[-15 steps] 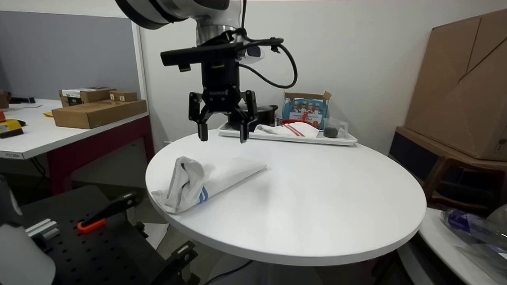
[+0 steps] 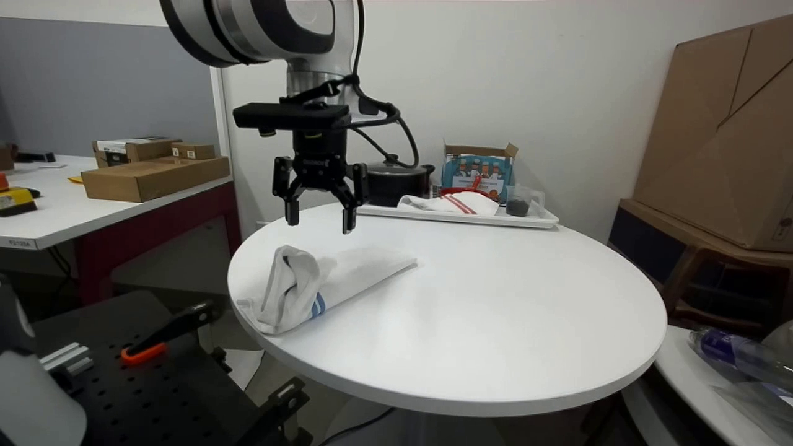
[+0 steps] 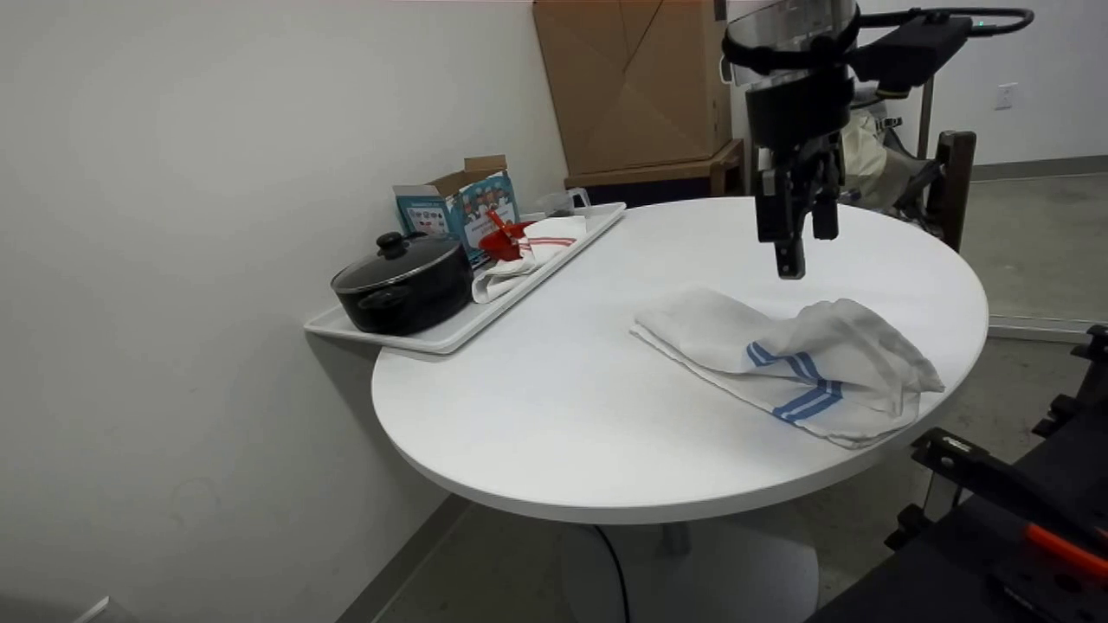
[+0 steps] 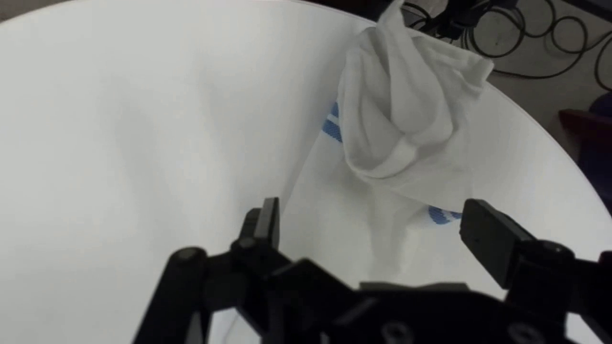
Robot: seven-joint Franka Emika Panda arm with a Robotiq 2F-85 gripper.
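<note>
A white towel with blue stripes (image 2: pixel 297 293) lies on the left side of the round white table, partly folded, one end bunched up near the table's edge. In the wrist view the bunched end of the towel (image 4: pixel 401 109) rises beyond the fingers, and its flatter part runs back beneath them. Above the cloth hangs my gripper (image 2: pixel 321 219), open and pointing down, with clear air between it and the towel. Its fingers stand wide apart and hold nothing. From the other side, the towel (image 3: pixel 789 363) shows its blue stripes just below the gripper (image 3: pixel 808 249).
At the table's back, a white tray (image 3: pixel 457 337) holds a black lidded pot (image 3: pixel 405 285), a blue box (image 2: pixel 476 174), a red-striped cloth (image 2: pixel 464 203) and a clear cup (image 2: pixel 525 201). The table's middle and right (image 2: pixel 505 312) are bare.
My gripper has moved left in exterior view 1 and sits slightly lower, turned a little. It stays open, and the towel has not moved.
</note>
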